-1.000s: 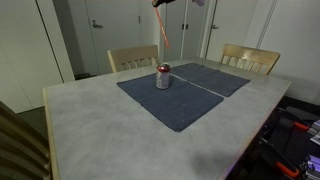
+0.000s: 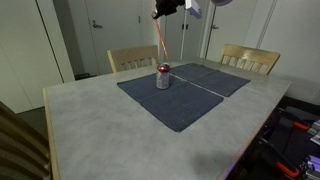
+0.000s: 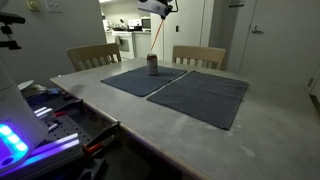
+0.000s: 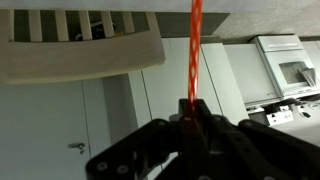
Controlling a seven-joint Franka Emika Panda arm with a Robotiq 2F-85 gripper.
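A thin orange-red straw (image 2: 161,36) hangs from my gripper (image 2: 156,13), which is shut on its upper part above the table's far side. In the wrist view the straw (image 4: 194,55) runs up from between the fingers of my gripper. Below it a red and silver can (image 2: 163,77) stands upright on a dark placemat (image 2: 172,100). In the second exterior view the straw (image 3: 157,35) slants down above the can (image 3: 152,65); its lower end seems close over the can's top, but I cannot tell whether they touch.
A second dark placemat (image 2: 210,78) lies on the table beside the first. Wooden chairs (image 2: 134,58) stand along the far edge and another chair (image 2: 20,145) is at the left. The white table's (image 2: 90,125) near left part is clear.
The straw and my gripper have shifted slightly, with the straw's lower end now nearer the can. The can has not moved.
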